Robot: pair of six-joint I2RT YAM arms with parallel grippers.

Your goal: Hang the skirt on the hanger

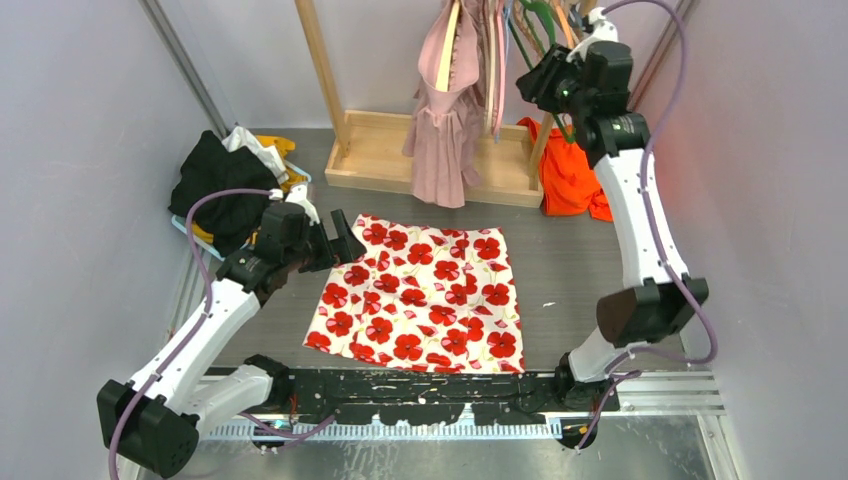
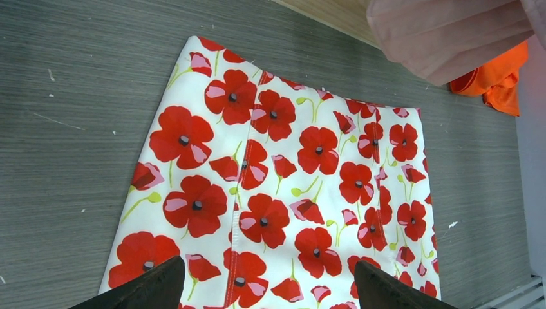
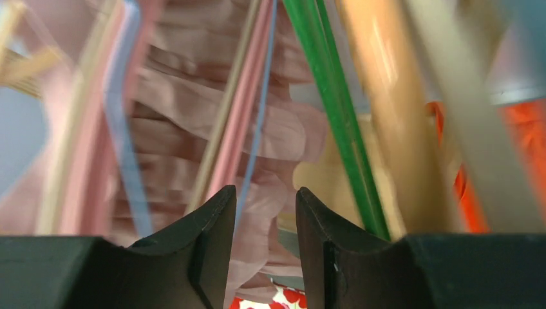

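The skirt [image 1: 425,300], white with red poppies, lies flat on the floor in the top view and fills much of the left wrist view. Wide open and empty, my left gripper [image 1: 336,238] hovers at the skirt's upper left corner. My right gripper [image 1: 530,88] is up at the rack's right side, among the hangers. In the right wrist view its fingers [image 3: 219,219] stand apart. The green hanger [image 3: 335,116] slants down just right of the fingertips, and pink, tan and blue hangers [image 3: 235,122] pass beyond and left of them. Nothing shows gripped.
A pink dress [image 1: 440,140] hangs on the wooden rack [image 1: 375,165] behind the skirt. Orange cloth [image 1: 567,180] lies at the rack's right foot. A basket of dark, white and yellow clothes [image 1: 220,190] stands at left. Bare floor lies right of the skirt.
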